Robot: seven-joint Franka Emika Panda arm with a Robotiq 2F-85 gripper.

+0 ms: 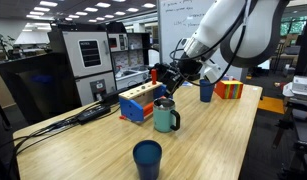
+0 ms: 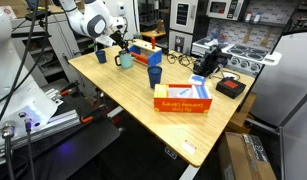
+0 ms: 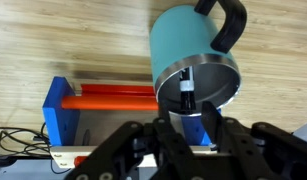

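Note:
A teal mug with a dark handle stands upright on the wooden table. Seen from above in the wrist view, the mug has a shiny rim and a small white-and-black object showing within its mouth. My gripper is over the mug's rim, its dark fingers parted to either side of that small object, with no clear contact. Whether the object rests freely in the mug is hard to tell. From the side, the gripper is just above the mug.
A blue-sided wooden rack with red parts stands close behind the mug. Dark blue cups stand in front and at the back right. A red-and-white box lies farther along the table. The front tabletop is mostly clear.

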